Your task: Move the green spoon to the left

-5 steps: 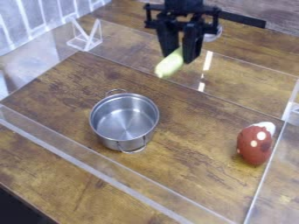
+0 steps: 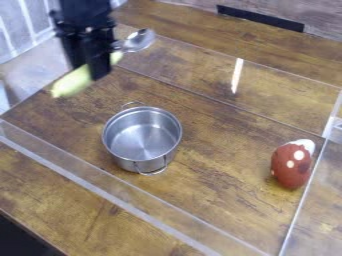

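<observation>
The green spoon is in the air at the upper left of the camera view, its pale green handle (image 2: pixel 72 81) slanting down to the left. Its silver bowl (image 2: pixel 136 40) shows to the right of the dark gripper. My gripper (image 2: pixel 88 64) is shut on the spoon, which passes between its fingers. Both hang above the left part of the wooden table, beyond and left of the pot. The exact contact between fingers and spoon is blurred.
A silver pot (image 2: pixel 142 138) with side handles stands mid-table. A red, white-spotted mushroom-like toy (image 2: pixel 290 164) lies at the right. Clear low walls (image 2: pixel 127 205) edge the work area. Bare wood lies left of the pot.
The gripper has swept left and somewhat nearer with the spoon in it, from the upper middle to the upper left. Pot and red toy have stayed put.
</observation>
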